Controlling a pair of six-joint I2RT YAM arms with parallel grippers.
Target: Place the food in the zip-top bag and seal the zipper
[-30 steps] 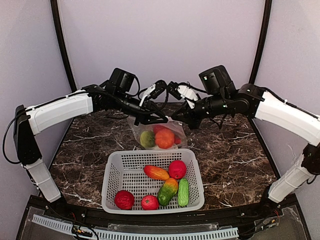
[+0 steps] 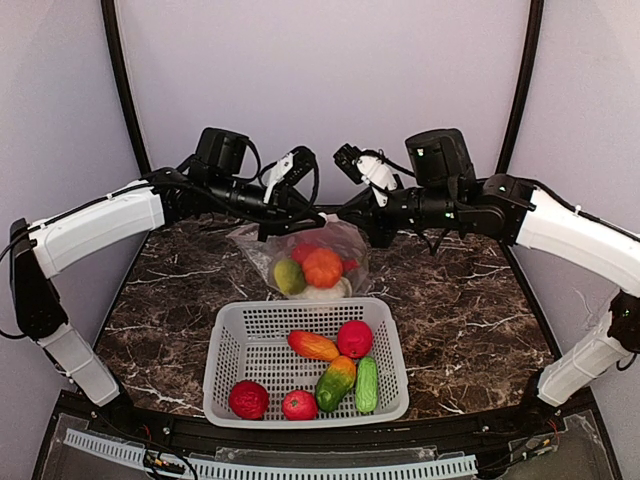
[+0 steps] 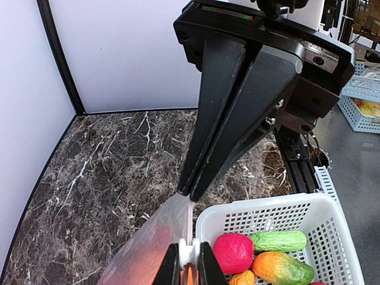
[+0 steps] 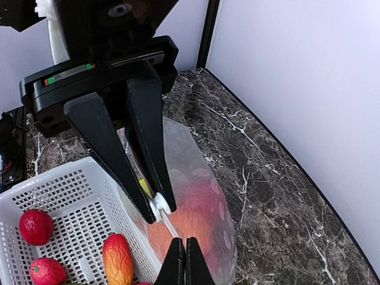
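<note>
The clear zip top bag point(image 2: 256, 248) hangs upright behind the basket. Through its film show an orange-red round food point(image 2: 322, 268), a yellow-green one point(image 2: 289, 277) and some red pieces. My left gripper is shut on the white zipper slider point(image 3: 189, 250) at the bag's top edge. Close beside it, my right gripper is shut at the end of the bag's top strip, seen in the left wrist view as a thin edge entering between the fingertips. A short length of zipper strip point(image 4: 170, 225) spans the gap between both grippers.
A white basket point(image 2: 222, 345) stands in front of the bag, holding several other foods, among them a green cucumber-like one point(image 2: 367, 384) and a red one point(image 2: 248, 399). Dark marble tabletop point(image 2: 450, 320) is clear on both sides. The two wrists are very near each other.
Both grippers have shifted toward the back and slightly left, the left one more. The bag with its food has moved along with them. The basket is unchanged.
</note>
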